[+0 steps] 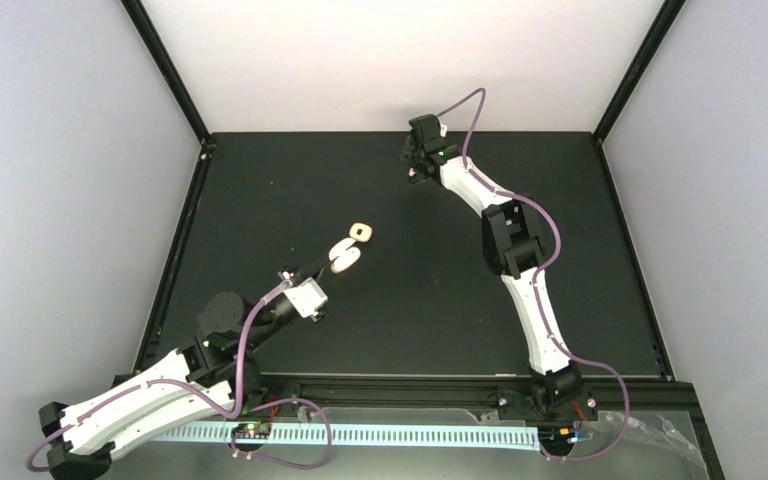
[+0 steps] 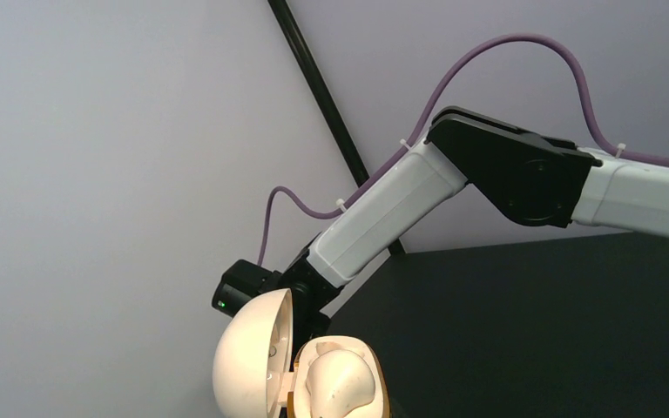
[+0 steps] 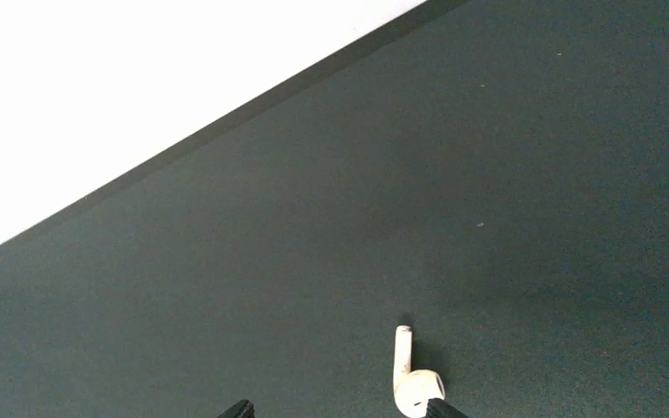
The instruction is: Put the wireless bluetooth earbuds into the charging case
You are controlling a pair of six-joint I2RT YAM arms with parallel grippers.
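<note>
My left gripper [image 1: 325,268] is shut on the white charging case [image 1: 346,259], which has its lid [image 2: 248,353] open and one earbud [image 2: 340,383] visible inside in the left wrist view. A cream square piece [image 1: 360,232] lies just beyond it. My right gripper [image 1: 412,175] is at the back of the board, its fingertips barely in the bottom of the right wrist view, over a white earbud [image 3: 415,392] lying on the mat between and just ahead of them; whether it grips is hidden.
The black mat [image 1: 390,310] is mostly clear in the middle. The white back wall [image 1: 400,60] stands just behind the right gripper. Dark frame rails edge the board.
</note>
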